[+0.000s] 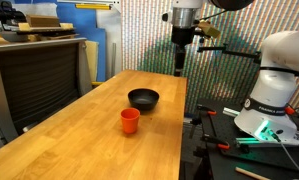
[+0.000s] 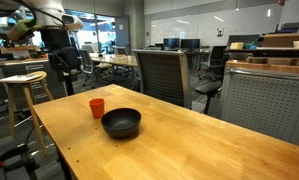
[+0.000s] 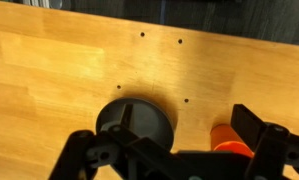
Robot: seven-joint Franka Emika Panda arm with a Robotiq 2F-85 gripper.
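On the wooden table stands an orange-red cup [image 1: 130, 121], upright, with a black bowl [image 1: 143, 98] close by. In the second exterior view the bowl [image 2: 121, 123] is in front and to the right of the cup [image 2: 97, 108]. My gripper [image 1: 179, 70] hangs well above the table, apart from both. From the wrist, the gripper is open, its fingers spread wide with bare tabletop between them. The bowl [image 3: 147, 113] shows partly behind the left finger, and the cup [image 3: 227, 137] lies partly hidden by the right one.
Much of the wooden table [image 2: 204, 140] is bare. Dark office chairs [image 2: 167, 80] stand beyond its far edge. A wooden stool [image 2: 27, 95] is behind the arm's side, off the table.
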